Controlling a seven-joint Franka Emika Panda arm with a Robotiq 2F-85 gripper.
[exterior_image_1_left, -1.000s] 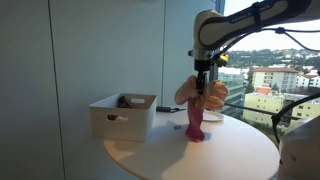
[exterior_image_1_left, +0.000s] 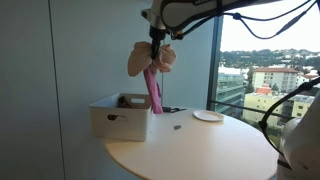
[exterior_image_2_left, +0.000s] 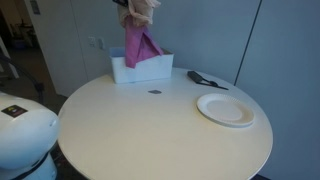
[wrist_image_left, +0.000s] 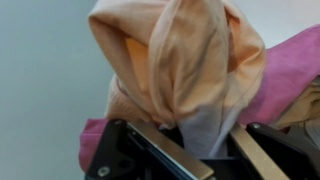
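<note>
A bunched peach cloth (wrist_image_left: 180, 55) fills the wrist view, gripped where it meets the fingers. My gripper (exterior_image_1_left: 155, 48) is shut on it, high over the right side of the white box (exterior_image_1_left: 110, 130). A pink cloth (exterior_image_1_left: 153, 88) hangs down beneath the peach one, its lower end beside the box's right wall. In the second exterior view, this pink cloth (exterior_image_2_left: 140, 45) drapes in front of or over the box (exterior_image_2_left: 140, 70); which of the two I cannot tell. Whether the fingers also pinch the pink cloth is hidden by the peach folds.
Dark items (exterior_image_1_left: 131, 101) show inside the box. On the white round table (exterior_image_2_left: 150, 120) lie a white plate (exterior_image_2_left: 226, 110), a black object (exterior_image_2_left: 205, 79) and a small dark piece (exterior_image_2_left: 155, 92). Most of the tabletop is bare.
My gripper has carried the cloths up and leftward, from over the table's middle to the box. The pink cloth's lower end has lifted and moved left with it. The box has stayed still.
</note>
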